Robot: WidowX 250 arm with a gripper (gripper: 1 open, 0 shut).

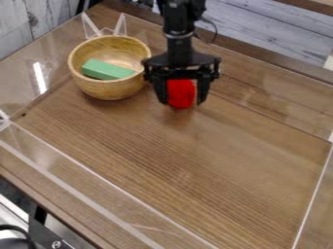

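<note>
My black gripper (pixel 180 83) is at the upper middle of the camera view, its fingers around a red object (pixel 182 94) on the wooden table (pixel 196 175). Whether the fingers press on the red object, I cannot tell. A wooden bowl (pixel 123 52) stands to the left of the gripper, with a green block (pixel 108 70) inside.
The near and right parts of the table are clear. A pale wall runs along the upper left beyond the table's edge, and a black cable lies at the lower left corner.
</note>
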